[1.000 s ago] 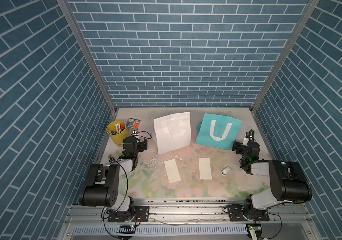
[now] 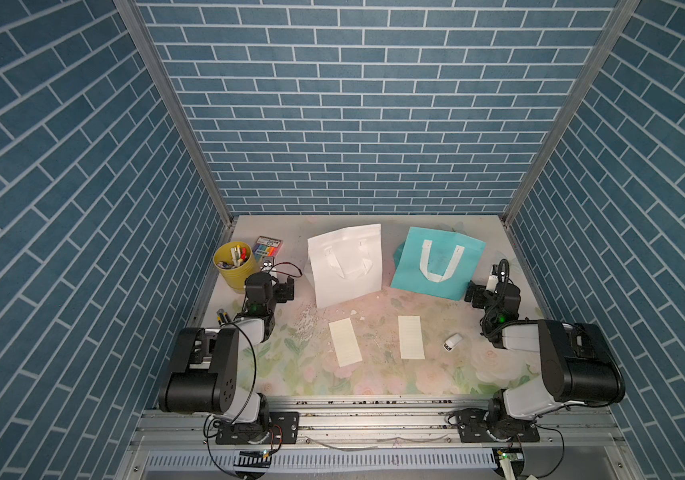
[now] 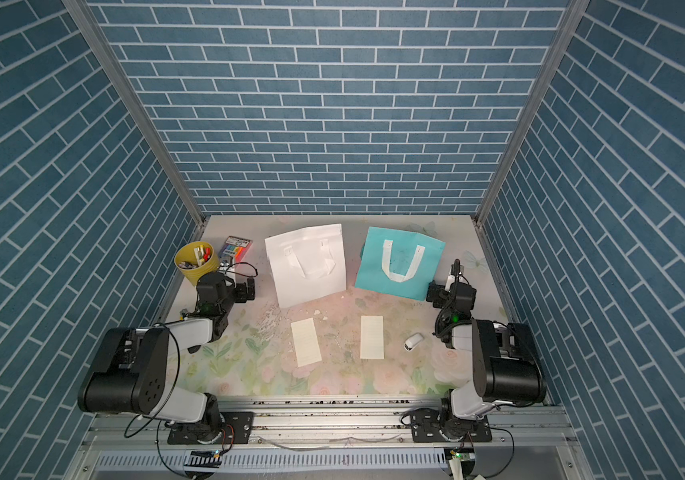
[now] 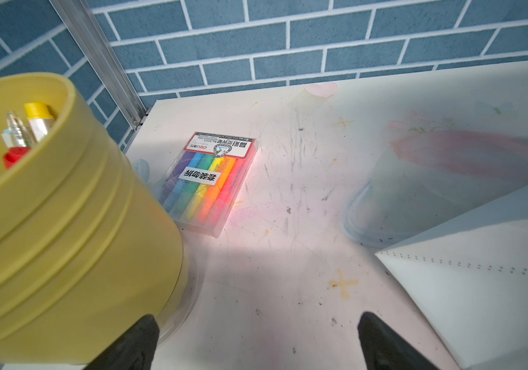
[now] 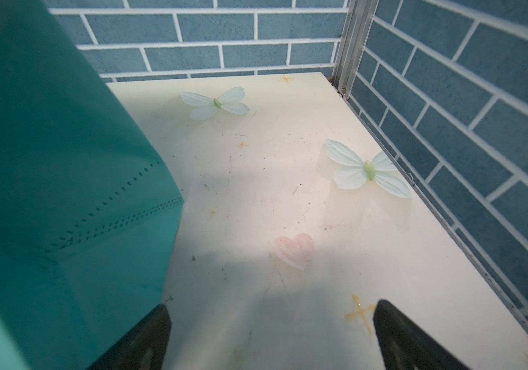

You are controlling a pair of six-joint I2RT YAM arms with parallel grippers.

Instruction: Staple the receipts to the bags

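A white paper bag (image 2: 344, 268) and a teal bag (image 2: 436, 264), both with white handles, stand at the back middle. In front lie two cream receipts (image 2: 344, 342) (image 2: 410, 337). Right of them is a small white stapler-like object (image 2: 452, 341). My left gripper stands open and empty between the yellow pen cup and the white bag. My right gripper stands open and empty just right of the teal bag.
A yellow cup (image 4: 91, 246) of pens and a boxed highlighter set (image 4: 205, 185) sit at the back left. Brick-patterned walls enclose three sides. The front middle is mostly clear, with worn patches in the table's surface near the white bag.
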